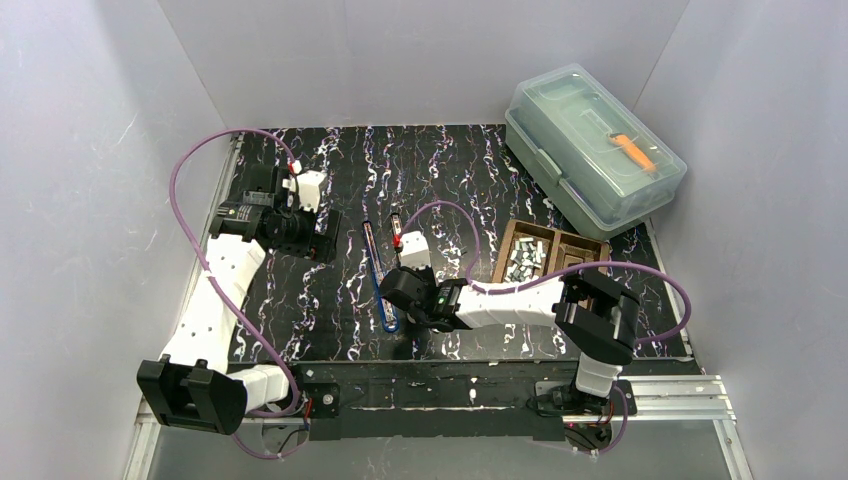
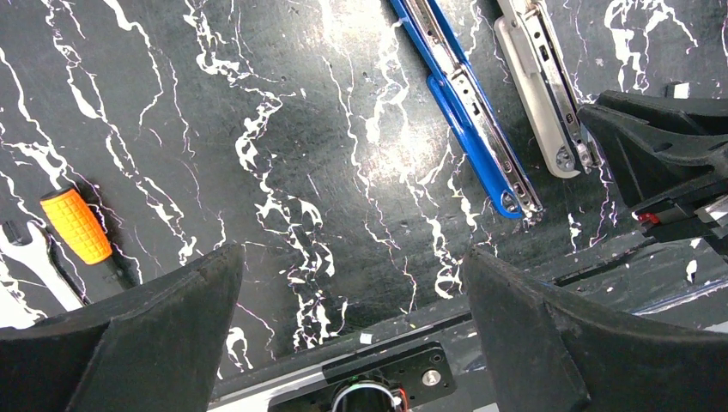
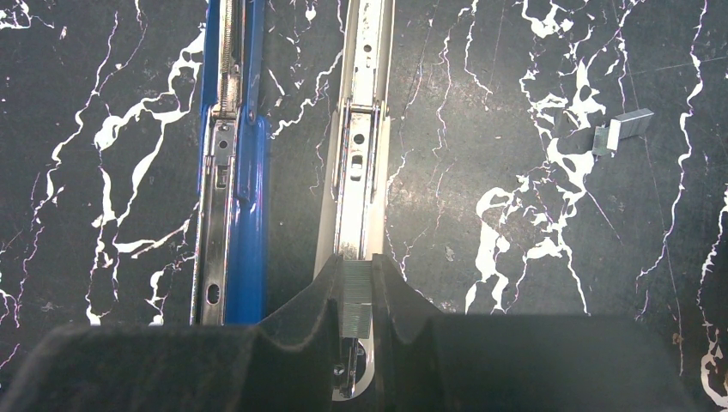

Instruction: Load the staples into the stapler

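Note:
A blue stapler [image 2: 472,107] and a light grey stapler [image 2: 536,86] lie opened out side by side, their metal channels showing. Over the grey stapler's near end, my right gripper is shut on a short strip of staples [image 3: 357,300]. The strip lines up with the channel; whether it rests inside or just above cannot be told. My left gripper is open and empty, above bare table to the left of the blue stapler. From above, the right arm hides the near part of the grey stapler.
Small staple pieces [image 3: 631,124] lie loose right of the staplers. A wooden tray [image 1: 508,240] holds more staple blocks, beside a lidded clear box [image 1: 600,140]. In the left wrist view, an orange-handled screwdriver [image 2: 77,225] and a wrench [image 2: 39,262] lie at left.

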